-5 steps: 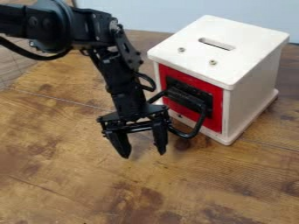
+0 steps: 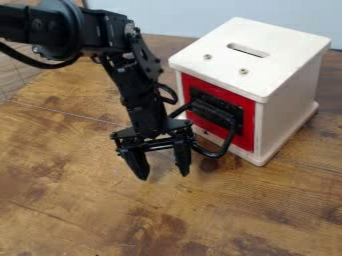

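The black arm reaches in from the upper left, and its gripper [image 2: 162, 165] hangs low over the wooden table, fingers apart and pointing down, with nothing between them. To its right stands a white wooden box [image 2: 286, 110] with a slot and two small knobs on top and a red front panel [image 2: 246, 146] carrying black fittings. A black U-shaped handle juts out beside the gripper, in front of that panel.
The wooden table [image 2: 147, 220] is clear in front and to the left of the gripper. A lighter, plank-like surface shows at the far left edge. The box takes up the back right.
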